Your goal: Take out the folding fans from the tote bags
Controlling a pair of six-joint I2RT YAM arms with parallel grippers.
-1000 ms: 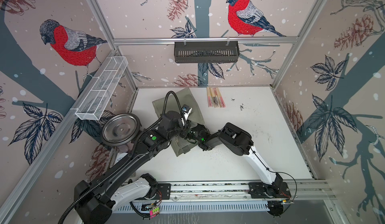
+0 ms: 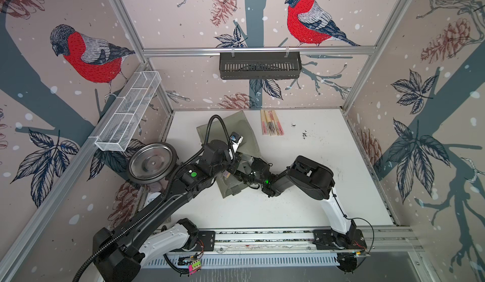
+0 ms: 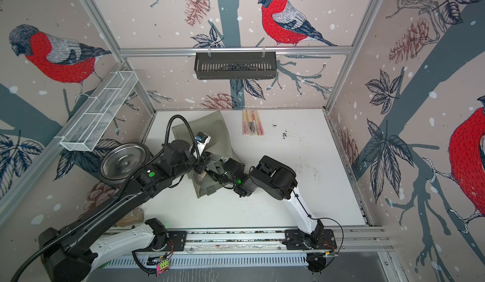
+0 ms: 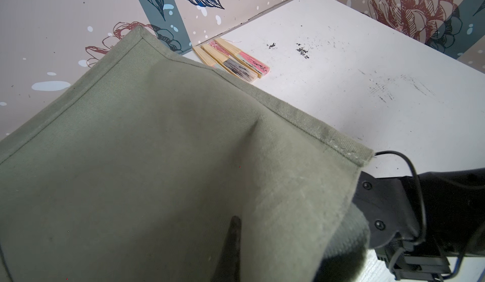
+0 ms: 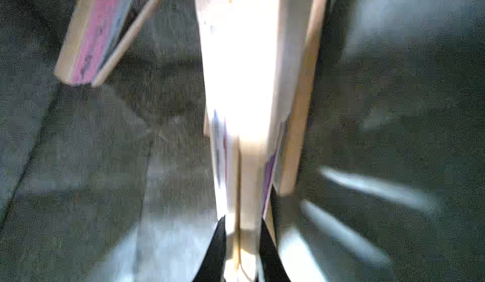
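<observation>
The grey-green tote bag (image 2: 240, 125) lies on the left half of the table, its cloth filling most of the left wrist view. My left gripper is shut on that cloth: one dark finger presses on a fold, the other is hidden behind it. Inside the dim bag, my right gripper is shut on a folding fan (image 5: 252, 181), overexposed toward the top. Behind it shows the edge of another fan (image 5: 300, 130), and a pink-striped fan (image 5: 93, 34) rests at upper left. Several folding fans (image 2: 271, 123) lie side by side at the table's back.
White table (image 2: 323, 135) is bare on the right, apart from small dark marks. A metal bowl (image 2: 151, 163) and white wire rack (image 2: 128, 111) stand off the left edge. A black basket (image 2: 260, 66) hangs on the back wall. Both arms meet closely at the bag.
My right gripper has moved right and slightly toward the front. The bag's upper left part has shifted right. My left arm stays in place.
</observation>
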